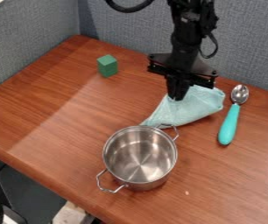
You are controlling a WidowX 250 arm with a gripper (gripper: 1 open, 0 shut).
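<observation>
A pale mint cloth (190,108) lies on the wooden table, behind a steel pot (140,158) with two wire handles. My black gripper (176,93) hangs over the cloth's upper left part, its fingertips at or on the fabric; whether it is shut on the cloth is hard to tell. A teal-handled spoon (229,124) lies to the right of the cloth, its metal head toward the back.
A green block (107,66) stands at the back left. The left half of the table (49,109) is clear apart from the green block and part of the pot; the front right is clear. Grey padded walls border the back, and the table edge runs along the front left.
</observation>
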